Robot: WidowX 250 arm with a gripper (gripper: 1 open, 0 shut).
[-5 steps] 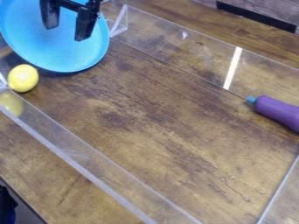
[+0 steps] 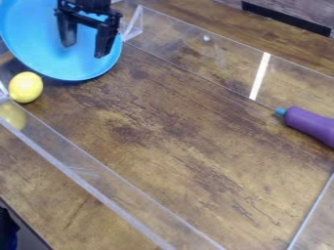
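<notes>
The black gripper [image 2: 86,29] hangs over a blue round dish [image 2: 76,64] at the top left, its two fingers apart with nothing visible between them. A yellow lemon-like object [image 2: 25,87] lies just below the dish. A purple eggplant-like object [image 2: 310,126] with a teal tip lies at the right edge.
Clear plastic walls border a bare wooden floor [image 2: 170,146], which is free across the middle. A white strip stands out on the upper right wall. A dark object sits at the lower left corner.
The gripper has shifted slightly over the blue dish, away from the top edge. The dish, yellow object and purple object appear unmoved.
</notes>
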